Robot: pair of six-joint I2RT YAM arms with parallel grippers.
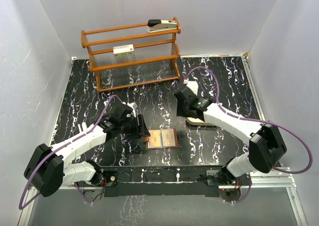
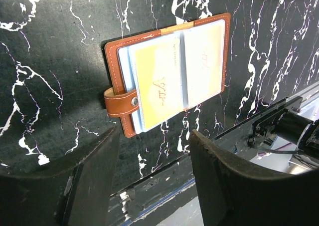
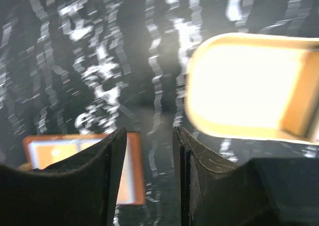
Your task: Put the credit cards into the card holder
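The open brown leather card holder (image 2: 115, 71) lies on the marble table with pale cards (image 2: 158, 81) in both sides and its strap at the left. My left gripper (image 1: 141, 128) is raised just above and left of it, fingertips apart with nothing between them, as the left wrist view shows. My right gripper (image 1: 182, 109) hangs higher, up and right of the holder, beside a shallow cream tray (image 3: 244, 84); its fingers stand apart, empty.
A wooden rack (image 1: 130, 64) at the back carries a stapler (image 1: 161, 23) and a small box (image 1: 123, 50). The table between rack and holder is clear.
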